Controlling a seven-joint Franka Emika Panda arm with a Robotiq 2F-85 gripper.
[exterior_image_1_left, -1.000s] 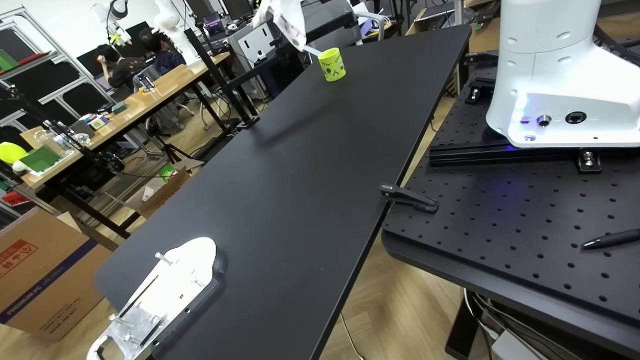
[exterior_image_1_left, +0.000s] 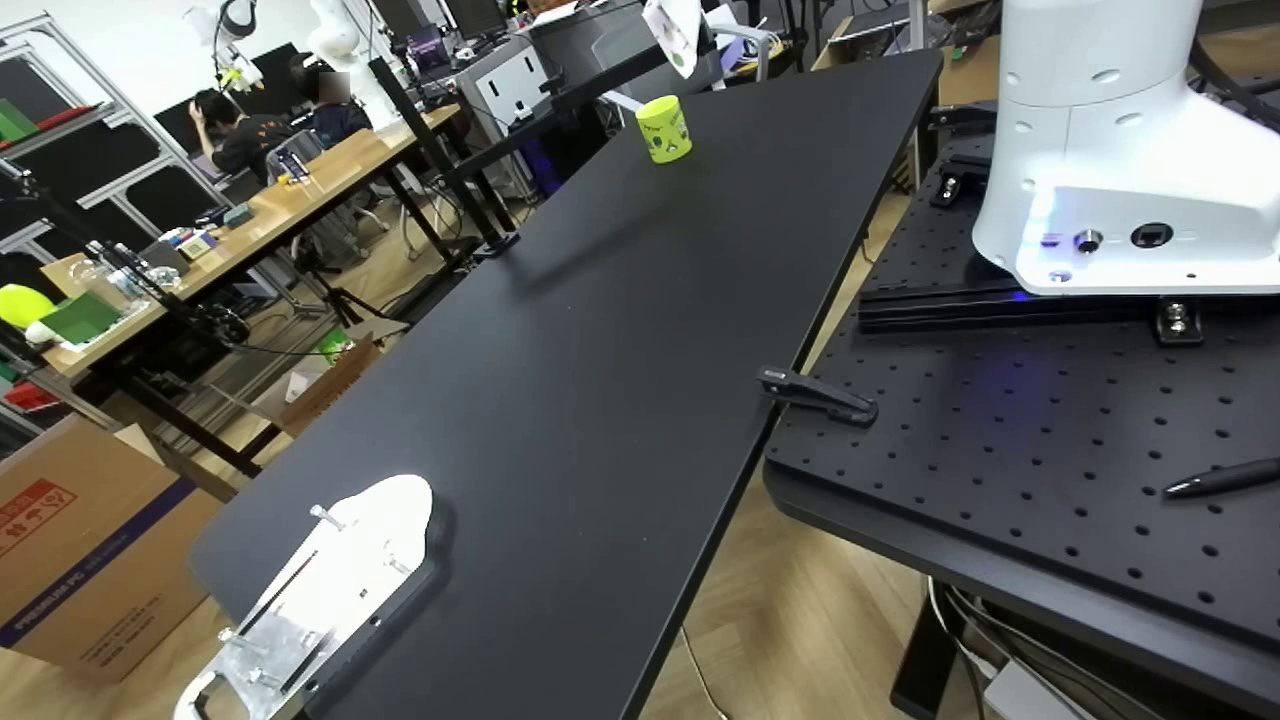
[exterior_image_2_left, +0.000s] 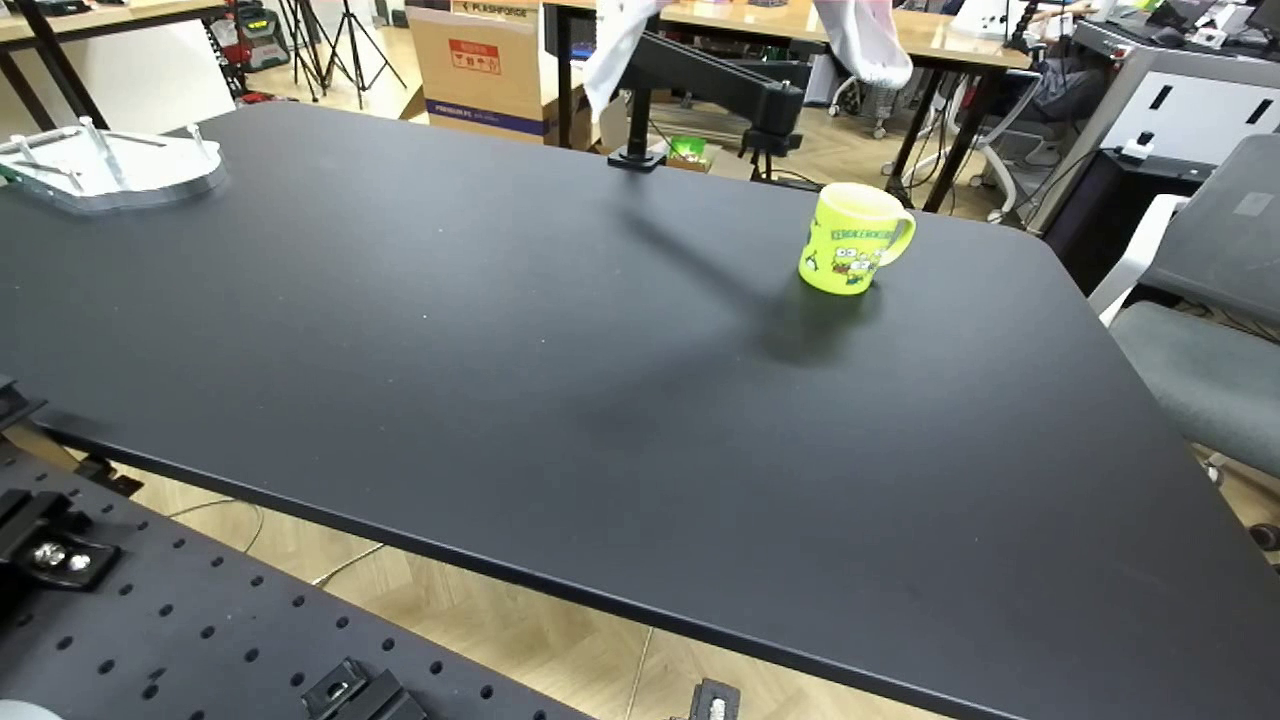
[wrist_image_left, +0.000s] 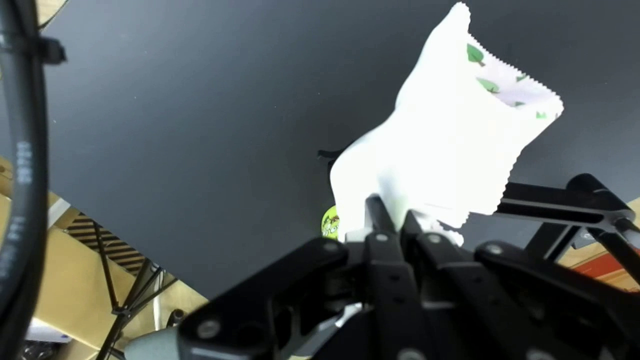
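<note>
In the wrist view a white cloth (wrist_image_left: 432, 144) with a zigzag edge and green tree prints on its turned side hangs from my gripper, whose fingers are shut on one part of it. The cloth's lower ends (exterior_image_2_left: 870, 42) show at the top of exterior view 2, well above the tabletop, and its end (exterior_image_1_left: 675, 30) also shows at the top of exterior view 1. A yellow-green cartoon mug (exterior_image_2_left: 846, 240) stands upright on the black table (exterior_image_2_left: 480, 360); the cloth hides most of it in the wrist view. The gripper is out of both exterior views.
A white plate fixture with posts (exterior_image_1_left: 342, 564) lies at the opposite end of the table from the mug. A black arm stand (exterior_image_2_left: 708, 84) is clamped at the far edge, near the mug. Most of the tabletop between is bare.
In exterior view 1 the hanging cloth has moved right and upward, from left of the mug to just above it in the picture. The mug stays in place.
</note>
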